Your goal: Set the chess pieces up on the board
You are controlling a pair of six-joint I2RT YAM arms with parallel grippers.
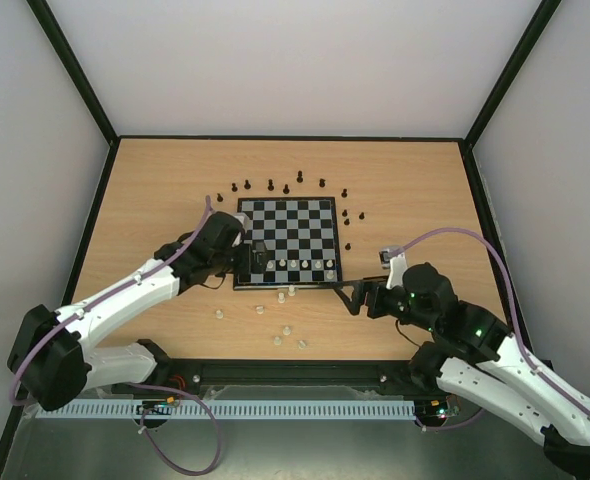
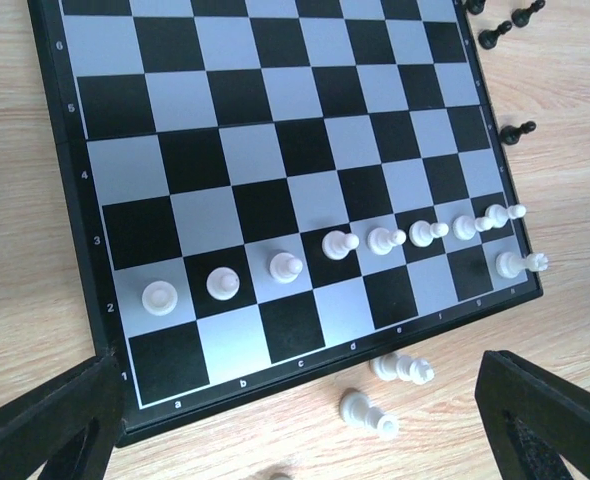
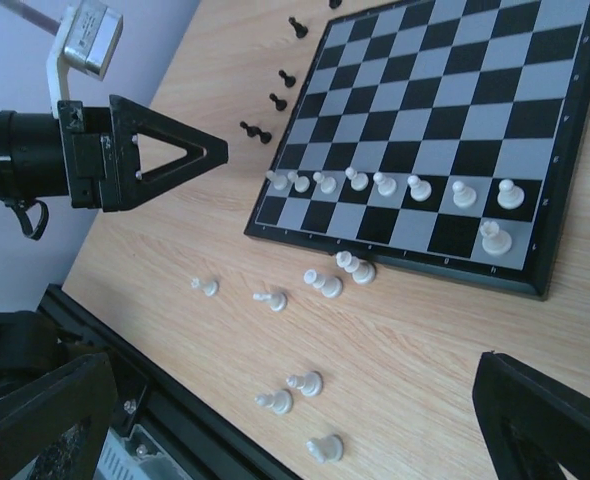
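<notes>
The checkered chessboard carries a row of white pawns along its second rank. One taller white piece stands on the near right corner square. My left gripper, open and empty, hovers over the board's near left part. Off the board's near right corner is my right gripper, also open with nothing between its fingers. Two white pieces stand just in front of the board's near edge. More loose white pieces are scattered on the table nearer the robot.
Several black pieces stand beyond the board's far edge, and others along its right side. In the right wrist view, the left arm's finger shows left of the board. Table space at the right is otherwise clear.
</notes>
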